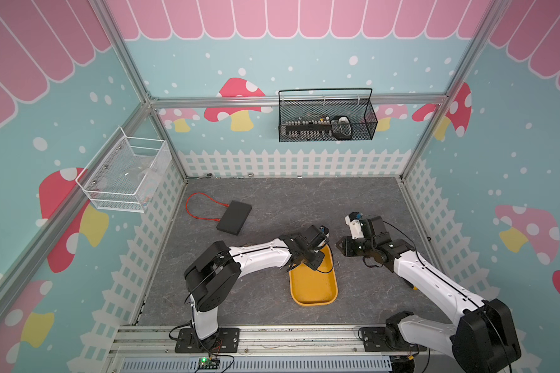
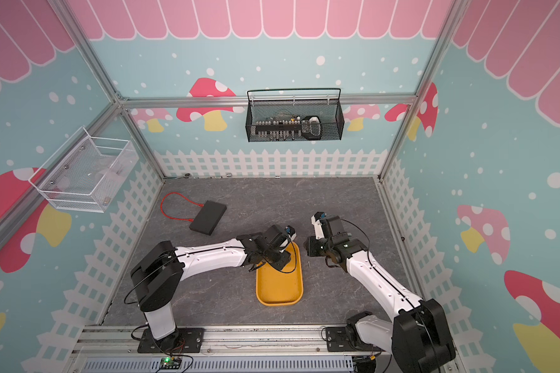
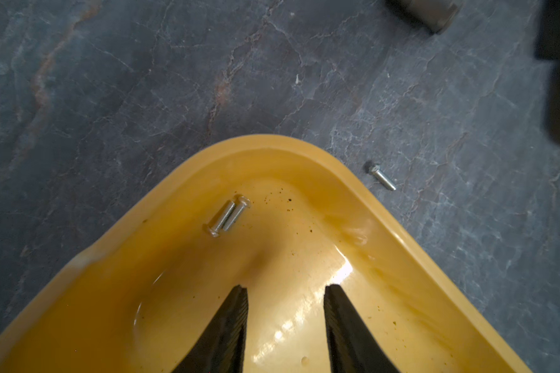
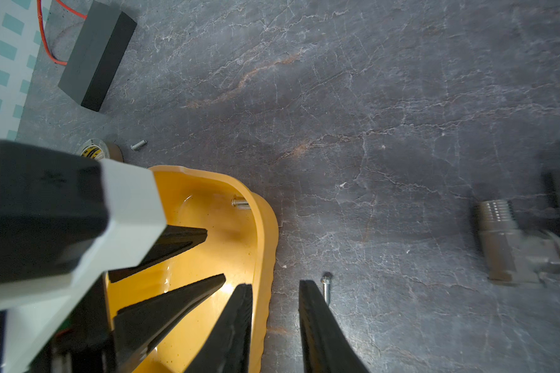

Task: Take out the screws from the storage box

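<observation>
Two silver screws lie side by side inside the yellow storage box, near its far end: one screw [image 3: 220,220] and a second screw [image 3: 237,213] in the left wrist view. The yellow box [image 3: 410,245] spreads beneath my left gripper, whose fingers are apart with nothing between them. A third screw [image 4: 326,289] rests on the table just right of the box. Ahead of my right gripper, which is open and empty beside the box's right wall, lies that screw. Another screw [image 4: 138,144] is on the table left of the box, near the tape roll.
A grey pipe fitting [image 4: 513,245] lies to the right. Beyond the box's left side are a tape roll [image 4: 110,151] and a black case [image 1: 234,217] with a red cord [image 1: 188,208]. The table's back half is mostly clear. A black mesh basket [image 1: 327,131] hangs on the back wall.
</observation>
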